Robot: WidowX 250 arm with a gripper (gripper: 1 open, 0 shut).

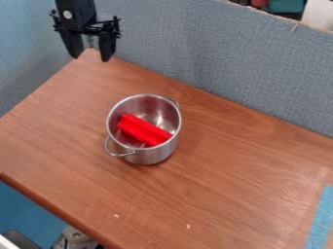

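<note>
A steel pot (pixel 159 153) with wire handles sits on the wooden table near the middle of the camera view. A long red block (pixel 143 129) lies slanted inside it. My black gripper (pixel 86 52) hangs at the top left, above the table's back corner and well apart from the pot, open with nothing visible between its fingers.
A grey padded wall (pixel 221 58) runs along the back and left. The wooden table (pixel 240 180) is clear around the pot. A blue strip (pixel 318 219) lies at the lower right.
</note>
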